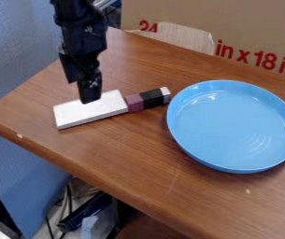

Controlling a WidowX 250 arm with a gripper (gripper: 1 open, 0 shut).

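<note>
My gripper (85,86) hangs at the upper left, just over a white rectangular bar (83,116) lying on the wooden table; whether its fingers touch the bar or are open cannot be told. A dark red and black piece (144,102) with a pale end continues from the bar's right end. A light blue plate (232,126) lies to the right.
A cardboard box (245,33) stands along the back, with a pale slatted piece (176,35) before it. The table's left edge drops to a blue surface and clutter below. The front middle of the table (157,173) is clear.
</note>
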